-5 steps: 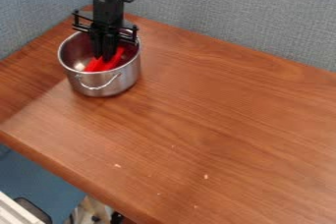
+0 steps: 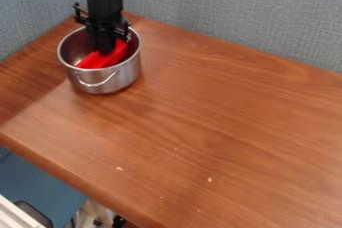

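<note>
A steel pot (image 2: 114, 80) with a wire handle stands at the left of the wooden table. Inside it is a red object (image 2: 98, 60). My black gripper (image 2: 104, 42) reaches down into the pot from above, over the red object; its fingertips are too dark and small to tell whether they grip it.
The wooden table (image 2: 227, 122) is bare to the right and front, apart from small light specks. Grey padded walls stand behind and at the left. Below the near-left edge lie a blue floor and some clutter.
My gripper has shifted slightly left and back, and the red object has shifted slightly with it.
</note>
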